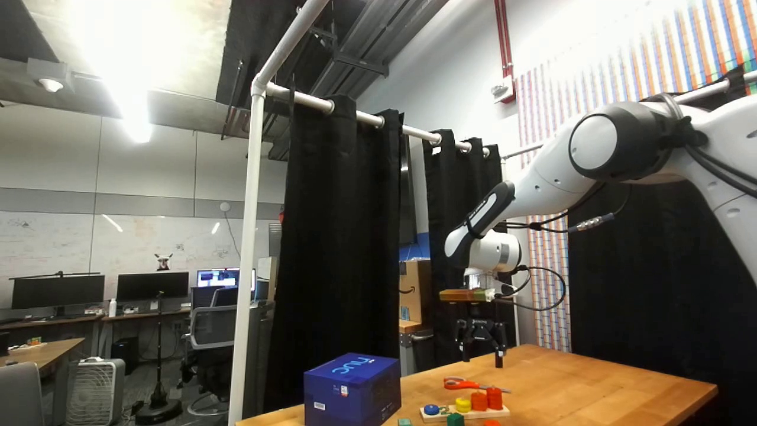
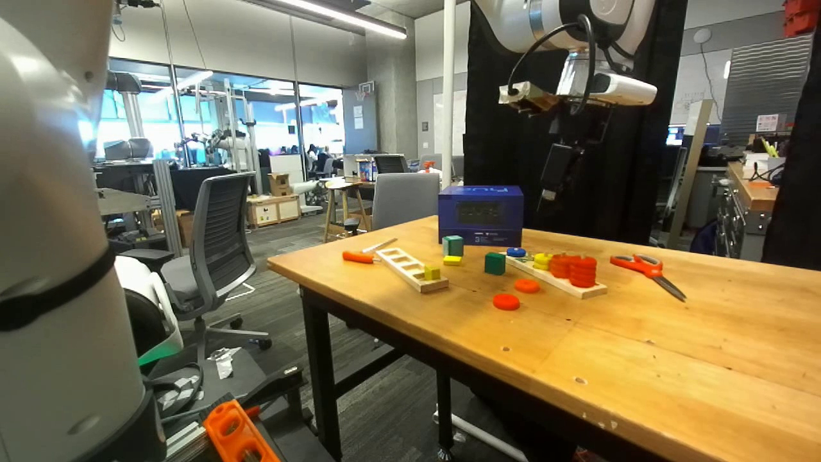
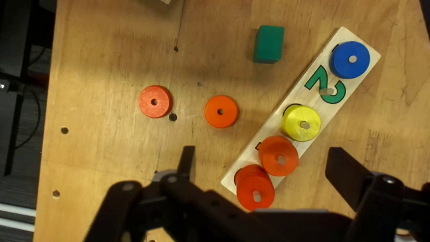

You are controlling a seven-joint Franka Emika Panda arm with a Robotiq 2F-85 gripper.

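Note:
My gripper [image 1: 483,351] hangs above the table, its fingers spread wide with nothing between them. Below it in the wrist view lies a wooden peg board [image 3: 312,82] with a green 2 printed on it. The board carries a blue disc [image 3: 349,59], an empty peg, a yellow stack [image 3: 301,123], an orange stack [image 3: 278,155] and a taller red-orange stack [image 3: 254,187]. Two loose discs lie flat beside it: a red disc [image 3: 155,101] and an orange disc [image 3: 221,111]. A green block [image 3: 269,44] stands near the board.
Orange-handled scissors [image 2: 648,269] lie beyond the board. A blue box [image 2: 481,215], a wooden frame [image 2: 412,269] with a yellow block, and an orange-handled tool [image 2: 358,257] occupy the table's other end. Broad bare tabletop [image 2: 693,346] stretches toward the right in exterior view 2.

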